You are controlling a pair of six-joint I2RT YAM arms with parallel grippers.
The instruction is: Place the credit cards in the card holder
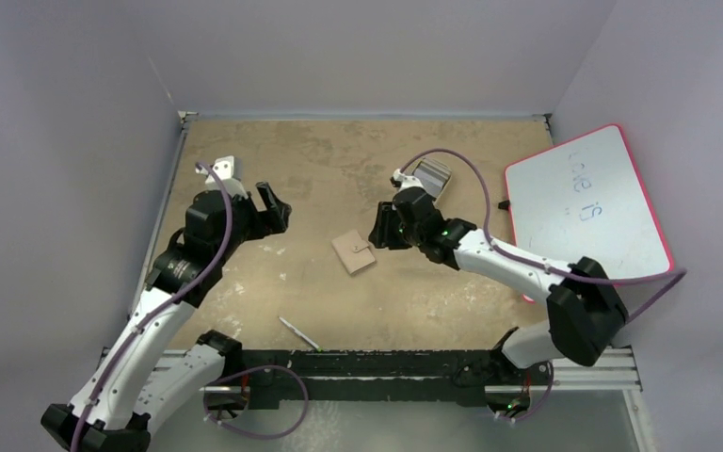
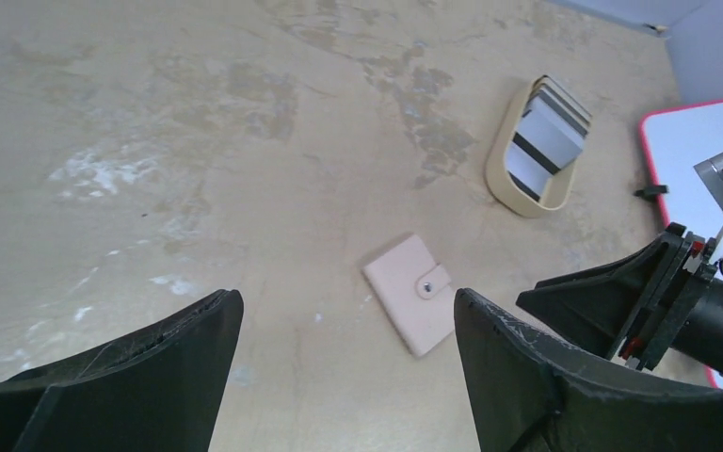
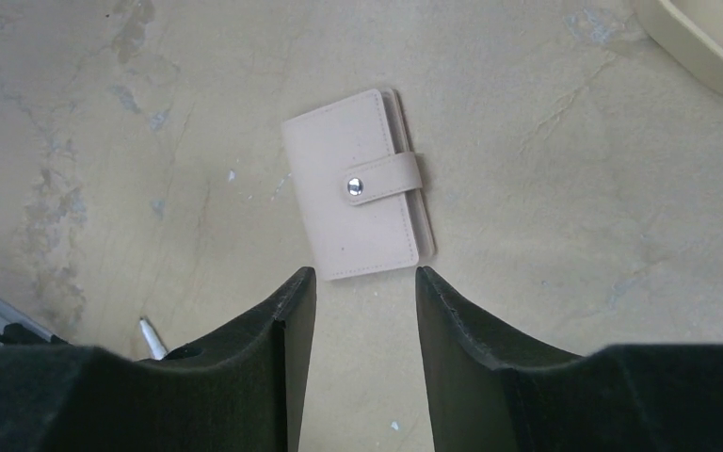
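Note:
A pale beige card holder (image 1: 350, 250) with a snap strap lies closed on the table, and the right wrist view (image 3: 348, 226) shows it between and beyond the fingertips of my right gripper, which is part open with nothing in it. That gripper (image 1: 384, 228) hangs above and right of the holder in the top view. An oval cream tray (image 2: 504, 169) of stacked cards (image 2: 551, 132) stands behind it. My left gripper (image 1: 273, 212) is open and empty, raised over the left side of the table.
A white board (image 1: 584, 207) with a red edge fills the right side. A pen (image 1: 298, 332) lies near the front edge. The back and middle of the table are mostly clear.

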